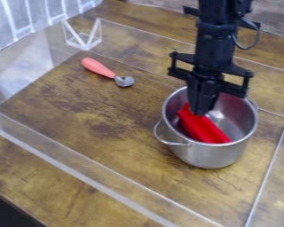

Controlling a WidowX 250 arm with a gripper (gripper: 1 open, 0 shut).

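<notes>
A steel pot (206, 154) stands on the wooden table at the right, holding a red object (201, 125). My black gripper (201, 103) reaches down over the pot's back part, its tips low at or inside the rim; whether they hold anything is hidden or too small to tell. A pink-handled utensil (99, 69) with a metal end lies at the back left.
The wooden table (85, 142) is clear at the left and front. Clear plastic walls and strips (74, 177) edge the work area, with a grey, white-lined wall at the top left.
</notes>
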